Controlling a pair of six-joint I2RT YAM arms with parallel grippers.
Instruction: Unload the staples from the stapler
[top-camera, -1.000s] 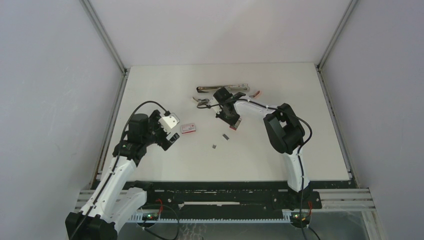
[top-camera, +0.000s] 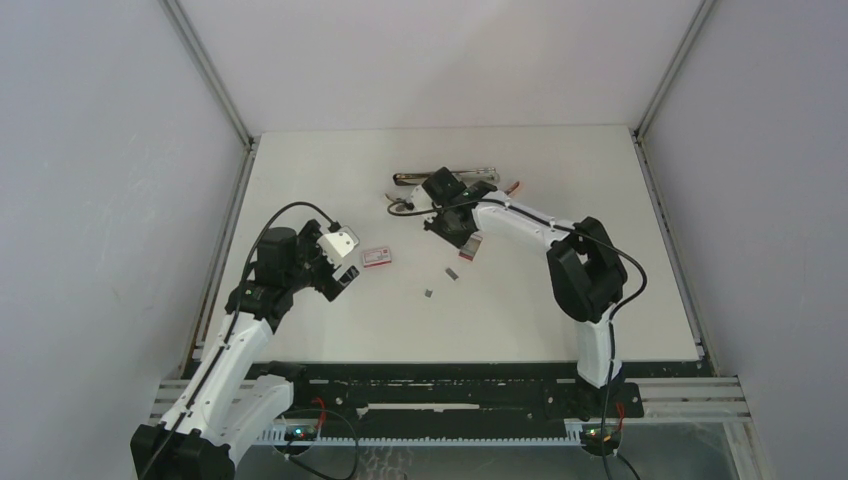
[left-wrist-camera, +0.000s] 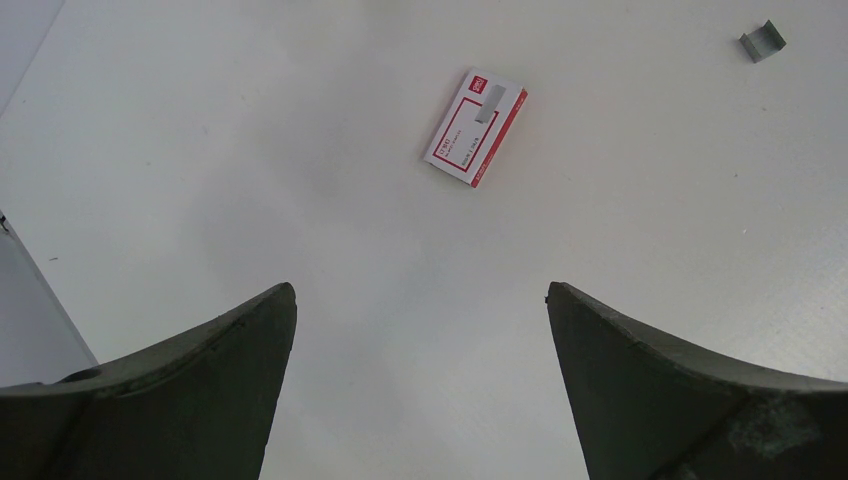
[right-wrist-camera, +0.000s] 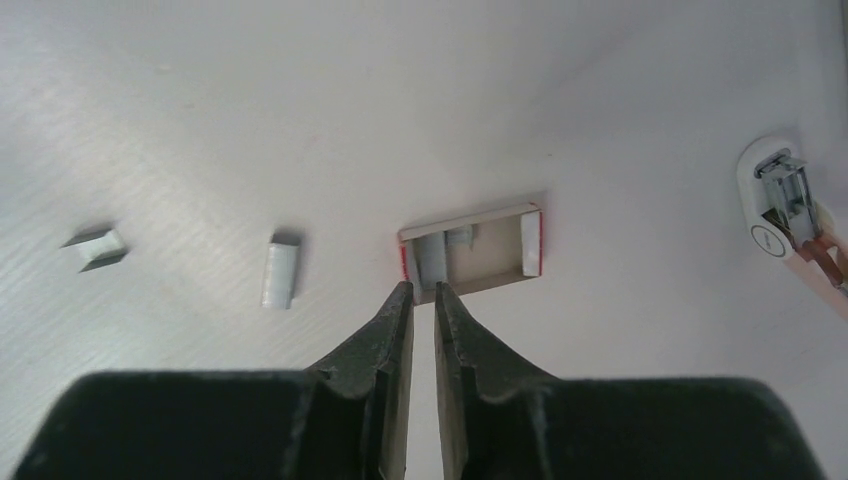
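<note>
My left gripper stands open at the left of the table, nothing between its fingers, with a closed red-and-white staple box beyond it. My right gripper is over the middle, its fingertips close together with a narrow gap and nothing visible between. Below it lies an open staple box with grey staple strips inside. A loose staple strip and a small staple piece lie beside it. A pinkish stapler with a clear part is at the right of the right wrist view.
A long metal object lies at the back, partly behind the right arm. The front middle and outer right of the table are clear.
My right gripper has risen and shifted slightly to the left, the arm's elbow moving outward. The left arm and the loose objects have not visibly moved.
</note>
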